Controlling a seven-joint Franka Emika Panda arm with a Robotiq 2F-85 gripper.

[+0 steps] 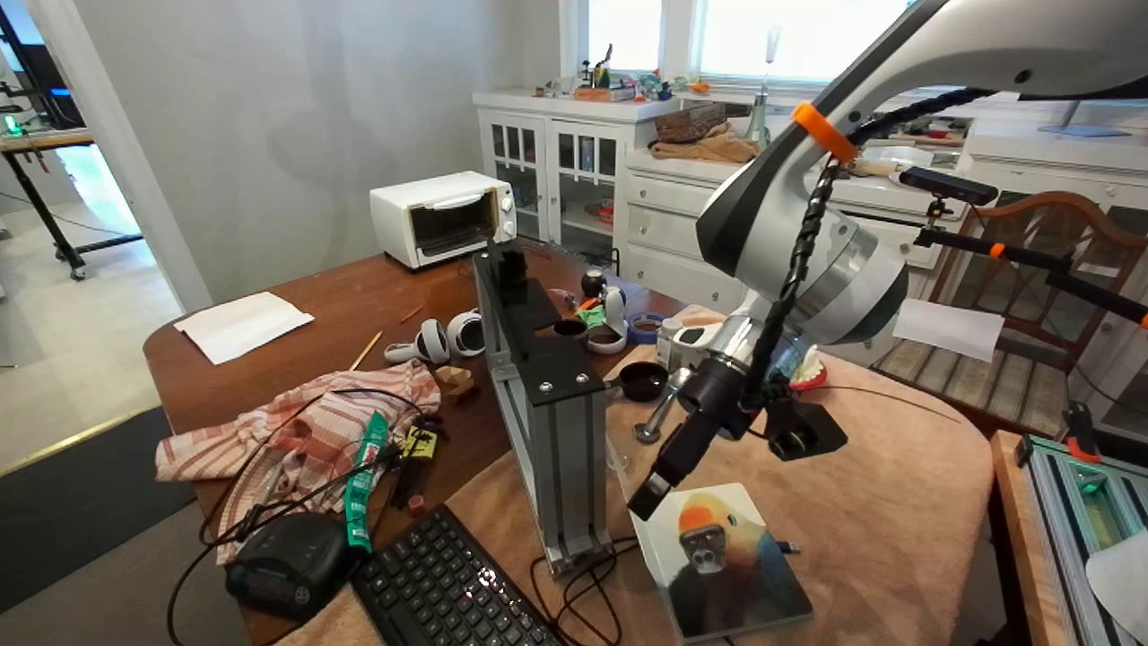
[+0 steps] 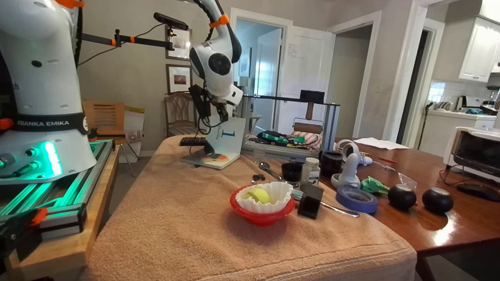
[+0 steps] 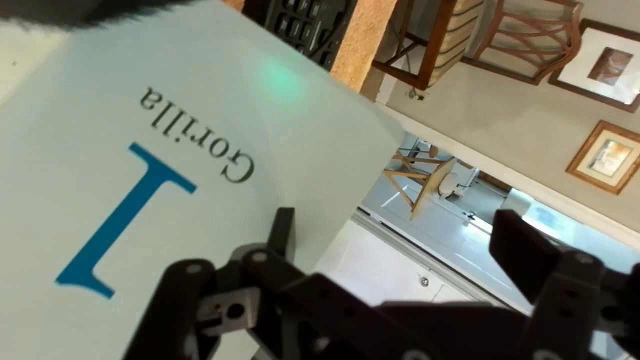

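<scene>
A book lies open on the tan towel, its colourful picture side (image 1: 743, 581) facing up. Its white cover (image 2: 229, 133), printed with a blue "1" and "Gorilla", stands raised from the flat part. At this cover is my gripper (image 1: 647, 497), black and pointing down toward the book's left side. The wrist view has the cover (image 3: 198, 222) filling the left, with my open gripper at its edge. One finger (image 3: 282, 234) overlaps the cover in that view; the other finger (image 3: 519, 252) appears beyond its edge. Whether the cover touches either finger is unclear.
A metal frame (image 1: 570, 463) stands close left of the book, with a keyboard (image 1: 452, 587) and cables near it. A red bowl (image 2: 262, 217) holds a paper liner and a yellow-green ball. A spoon, black cup and bottle (image 2: 310, 173) stand nearby. The towel's front left is clear.
</scene>
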